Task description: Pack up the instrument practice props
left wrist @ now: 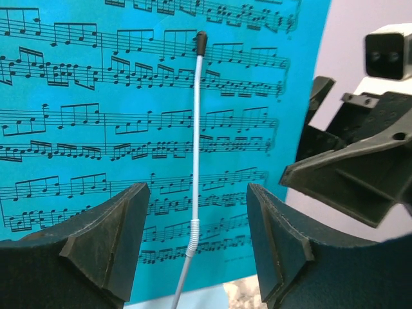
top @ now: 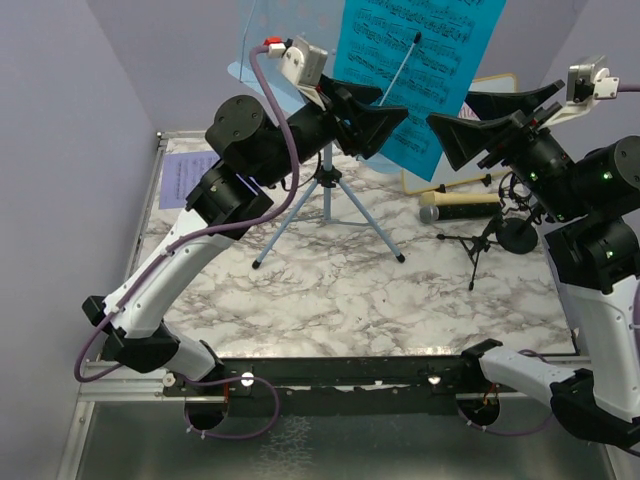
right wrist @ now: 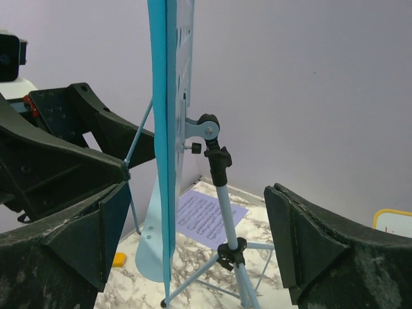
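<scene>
A blue music sheet [top: 420, 70] rests on the light blue music stand [top: 327, 190], held by a thin white page arm [left wrist: 196, 129] with a black tip. My left gripper [top: 378, 125] is in front of the sheet, partly open. In the left wrist view the page arm runs between its fingers, with gaps on both sides. My right gripper [top: 450, 122] stands open by the sheet's right edge. In the right wrist view that edge, seen side-on, lies between the fingers, nearer the left one, apparently untouched.
Right of the stand lie a tan tube [top: 458, 198] and a microphone [top: 460, 212], with a small black tripod [top: 476, 248] in front. A whiteboard [top: 490, 95] leans behind them. A purple sheet [top: 185, 180] is at back left. The marbled table's front [top: 340, 310] is clear.
</scene>
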